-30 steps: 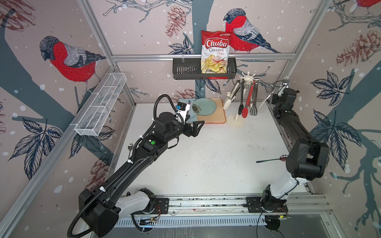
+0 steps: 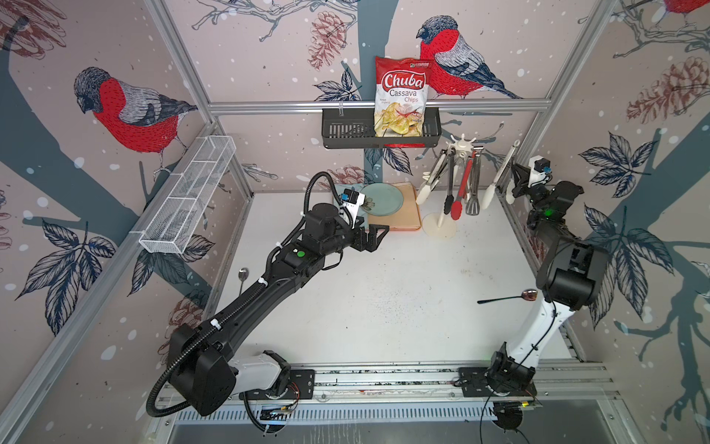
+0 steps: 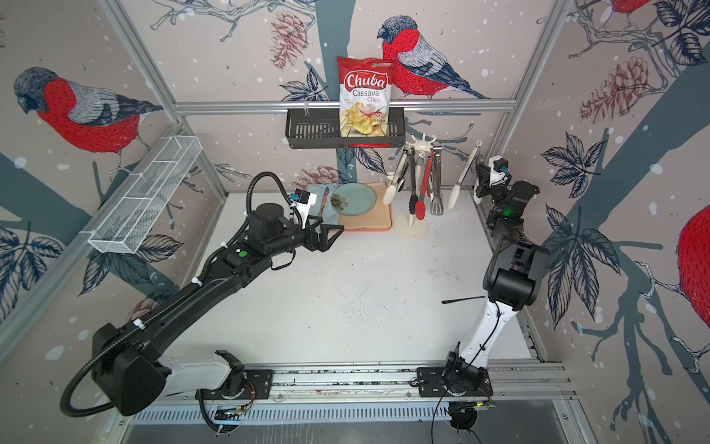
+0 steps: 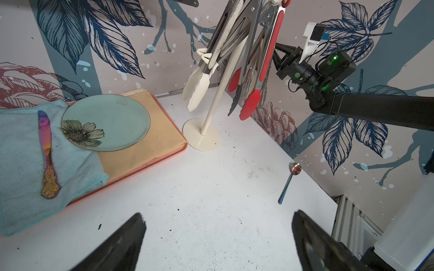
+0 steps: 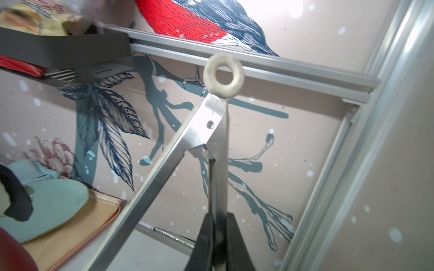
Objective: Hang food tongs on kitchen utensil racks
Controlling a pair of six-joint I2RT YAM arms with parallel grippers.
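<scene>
White-tipped silver tongs (image 2: 500,174) hang tilted in the air near the right wall, and my right gripper is shut on one of their arms. Their cream ring (image 5: 223,75) points upward in the right wrist view. To their left stands the utensil rack (image 2: 463,142), a cream stand on a round base (image 2: 439,226). Several utensils hang from it, among them red-tipped tongs (image 2: 462,192), black-tipped tongs (image 2: 449,188) and white-tipped tongs (image 4: 197,85). A gap separates the held tongs from the rack. My left gripper (image 2: 373,238) is open and empty above the table.
A green plate (image 2: 384,198) rests on a wooden board (image 2: 407,214) at the back, beside a blue cloth (image 4: 18,135). Above hangs a dark shelf (image 2: 347,133) with a chips bag (image 2: 400,96). A spoon (image 2: 528,294) lies at the right; mid-table is clear.
My right gripper has turned and shifted slightly right, and more of the held tongs now shows in the top left view. The left arm has moved slightly right.
</scene>
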